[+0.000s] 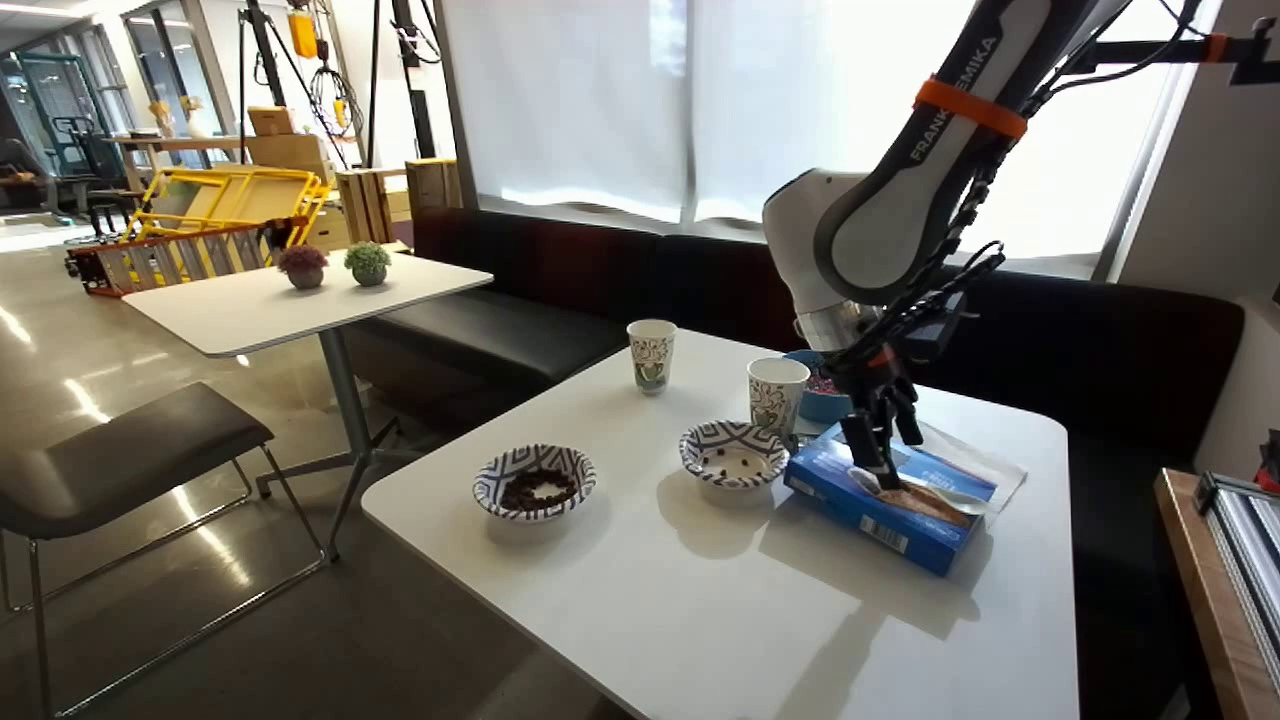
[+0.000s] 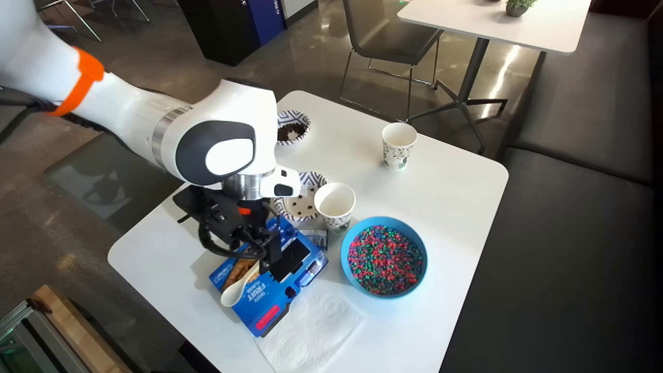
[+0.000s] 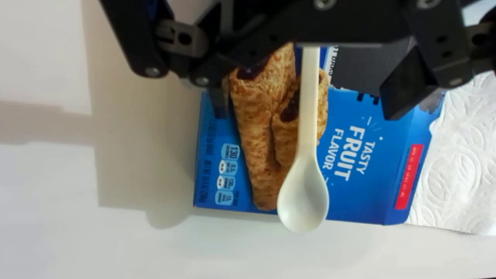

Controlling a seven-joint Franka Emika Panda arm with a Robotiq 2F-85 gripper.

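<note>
A white spoon (image 3: 303, 195) lies across the top of a blue snack box (image 3: 353, 195), over the printed pastry picture. Its bowl pokes past the box edge in the wrist view. My gripper is open just above the box, one finger on each side of the spoon's handle, with nothing gripped. The handle's far end is hidden behind the gripper body. In exterior view 1 the fingertips (image 1: 889, 478) look very close to the box top; whether they touch it I cannot tell.
A blue bowl (image 2: 417, 281) of coloured bits, two paper cups (image 2: 335, 208) (image 2: 398, 149) and two patterned bowls (image 1: 734, 479) (image 1: 535, 517) with dark pieces stand around the box. A paper towel (image 2: 311, 335) lies beside it. The table's front (image 1: 720, 612) is clear.
</note>
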